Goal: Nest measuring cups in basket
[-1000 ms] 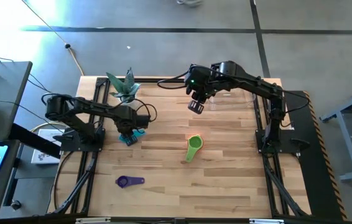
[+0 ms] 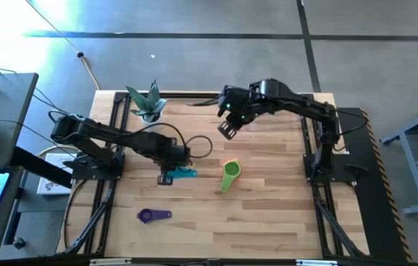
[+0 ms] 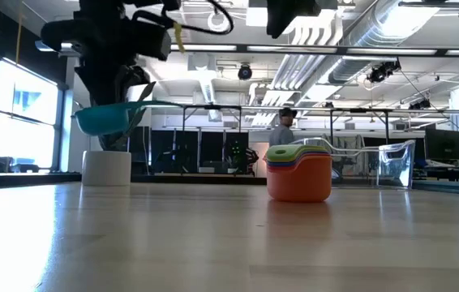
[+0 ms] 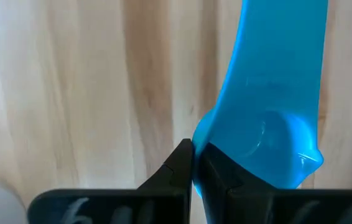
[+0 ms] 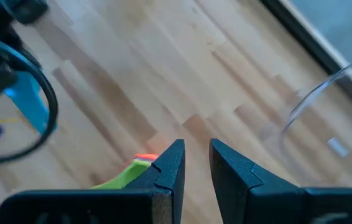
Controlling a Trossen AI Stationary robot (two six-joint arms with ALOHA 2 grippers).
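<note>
My left gripper is shut on the rim of a blue measuring cup (image 4: 269,137), whose handle points away from the fingers. In the low view this cup (image 3: 104,119) hangs above the table. To its right on the wood stands a nested stack (image 2: 230,171), green on top, with an orange cup (image 3: 298,178) outermost. A purple measuring cup (image 2: 147,215) lies alone nearer the front. Over the back right, my right gripper stands open and empty. A clear basket (image 2: 274,118) sits partly behind the right arm.
A potted plant (image 2: 151,103) stands at the back left. Black frame rails (image 2: 326,214) run along both sides of the table. A looping cable (image 5: 50,118) hangs off the left arm. The front right of the wood is bare.
The left gripper has carried the blue cup right and toward the front, nearer the stack. The right gripper has shifted slightly left and forward. The stack and purple cup stay put.
</note>
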